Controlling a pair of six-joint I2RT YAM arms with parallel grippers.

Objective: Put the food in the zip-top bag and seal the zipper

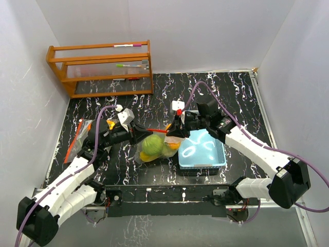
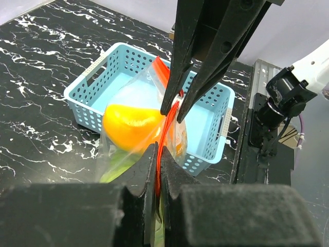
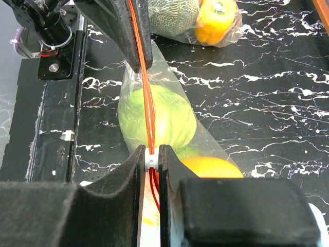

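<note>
A clear zip top bag (image 1: 139, 156) with an orange zipper edge (image 1: 158, 130) lies between my two grippers. Inside it show a round green item (image 1: 152, 145), a yellow one (image 2: 131, 126) and orange food (image 3: 213, 167). My left gripper is shut, and the thin orange edge runs between its fingertips at one end of the opening. At the other end my right gripper is shut on a small white slider (image 3: 151, 161) sitting on the zipper. Between the two grippers the edge is drawn out straight.
A light blue perforated basket (image 1: 201, 149) stands right of the bag, under my right gripper. Another filled bag (image 1: 75, 143) with an orange edge lies behind my left arm. A wooden rack (image 1: 110, 95) stands at the back left. The back middle of the table is clear.
</note>
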